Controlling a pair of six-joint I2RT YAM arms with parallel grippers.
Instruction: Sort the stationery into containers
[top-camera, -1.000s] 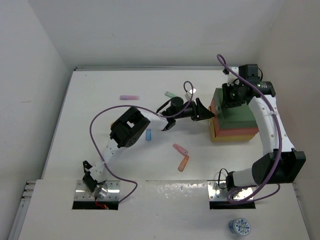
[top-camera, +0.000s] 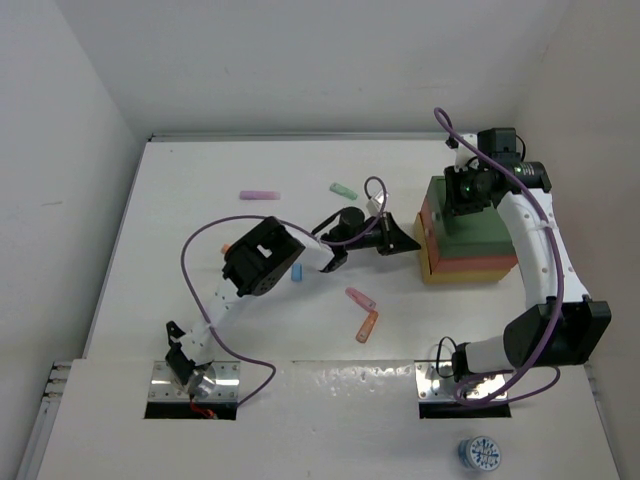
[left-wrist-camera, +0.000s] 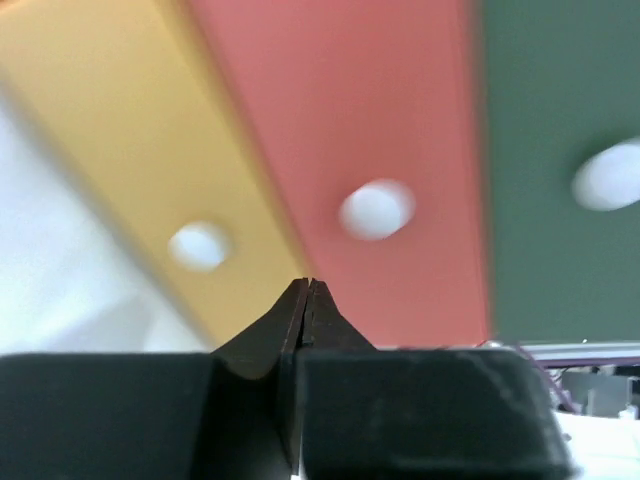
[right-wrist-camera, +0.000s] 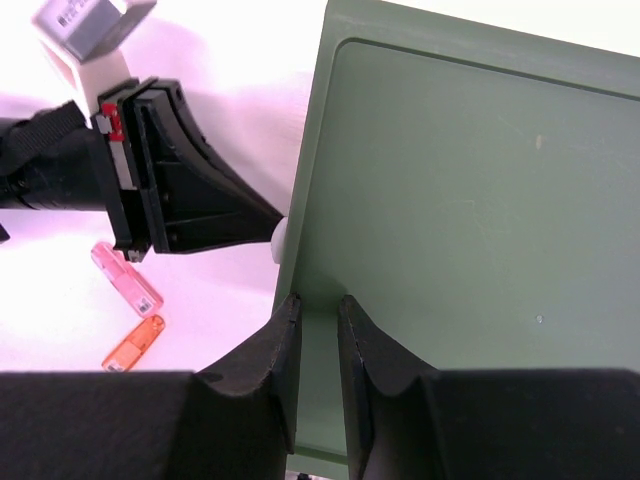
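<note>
A stack of drawer containers stands at the right, green (top-camera: 480, 235) over red (top-camera: 472, 263) over yellow (top-camera: 468, 275), each with a white knob in the left wrist view. My left gripper (top-camera: 410, 244) is beside the stack's left face; its fingertips sit close together in its wrist view, and whether anything is between them is unclear. My right gripper is shut on the green container's rim at the top left edge (right-wrist-camera: 310, 170).
Loose stationery lies on the white table (top-camera: 180, 180): a purple piece (top-camera: 259, 195), a green one (top-camera: 343, 190), a blue one (top-camera: 297, 272), a pink one (top-camera: 360, 298) and an orange one (top-camera: 367, 326).
My left gripper has drawn slightly back and down from the stack's left face. The right arm and the stack look unmoved.
</note>
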